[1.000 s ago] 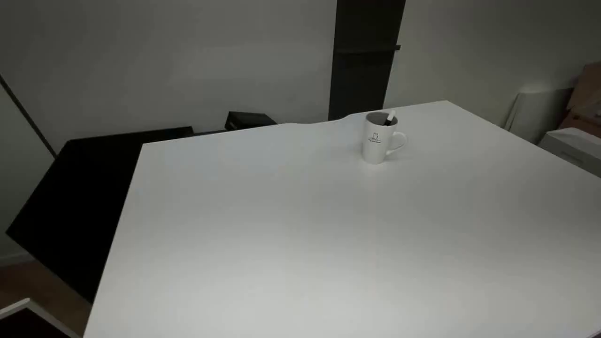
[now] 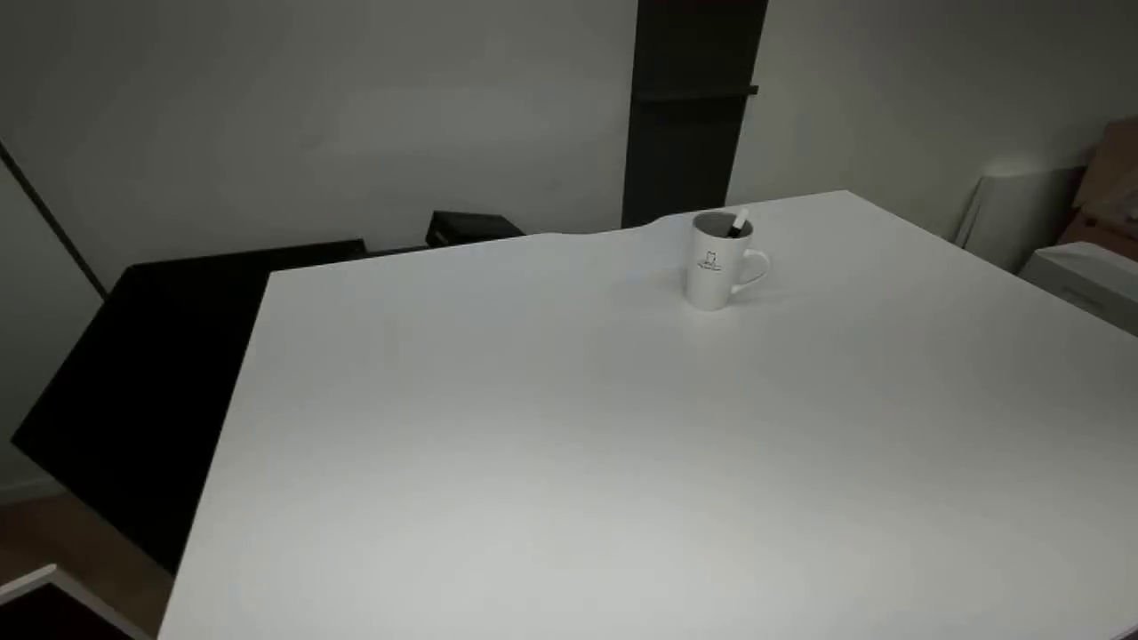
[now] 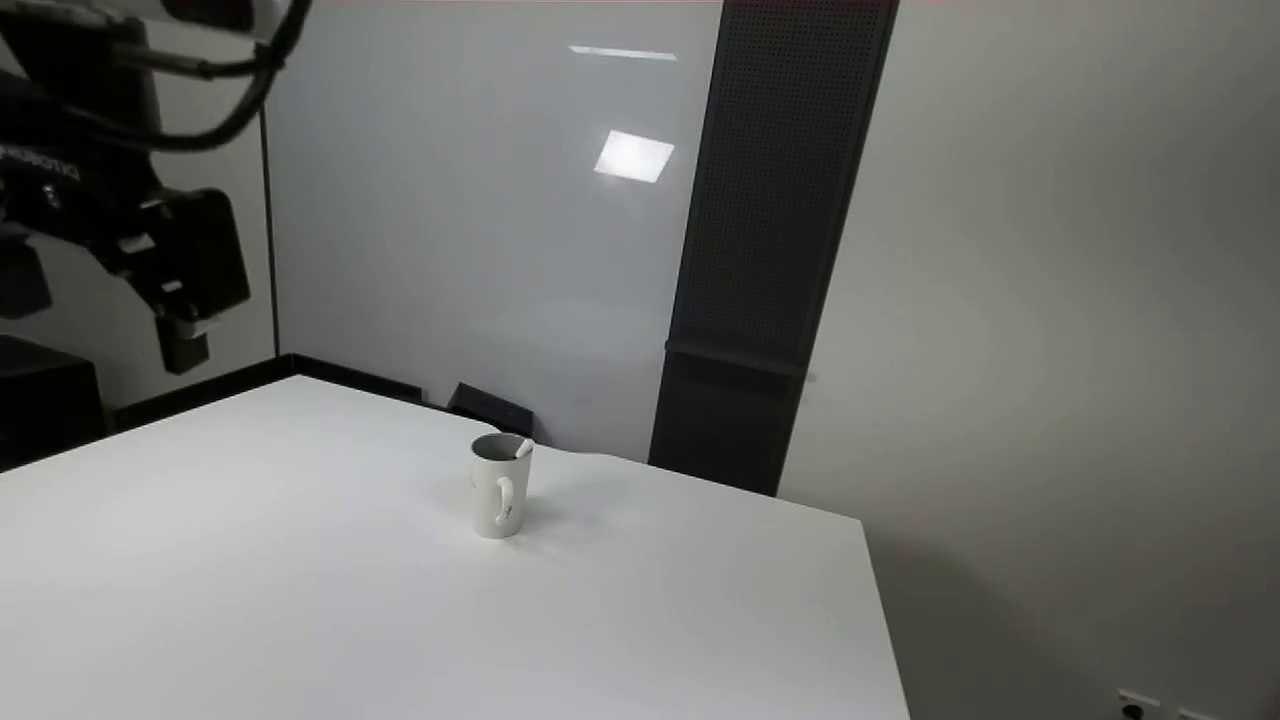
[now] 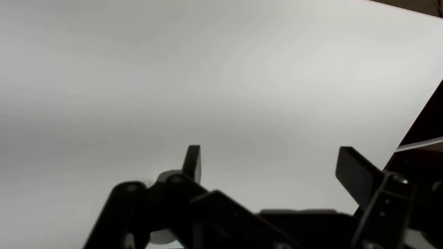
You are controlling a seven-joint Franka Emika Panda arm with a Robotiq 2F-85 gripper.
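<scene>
A white mug (image 2: 709, 272) stands upright near the far edge of the white table, its handle on the right in exterior view 1. Leaning inside it is a marker (image 2: 738, 223) with a white end and a dark part. In exterior view 2 the same mug (image 3: 488, 492) shows its handle toward the camera, and the marker tip (image 3: 524, 448) pokes over the rim. My gripper is open, its dark fingers wide apart with only bare table visible between them. In exterior view 2 it hangs above the table at the upper left, well away from the mug.
Most of the white table (image 2: 512, 448) is bare. Black furniture (image 2: 139, 384) borders its left side, and a small black box (image 2: 469, 228) sits behind the far edge. White boxes (image 2: 1088, 283) lie beyond the right edge.
</scene>
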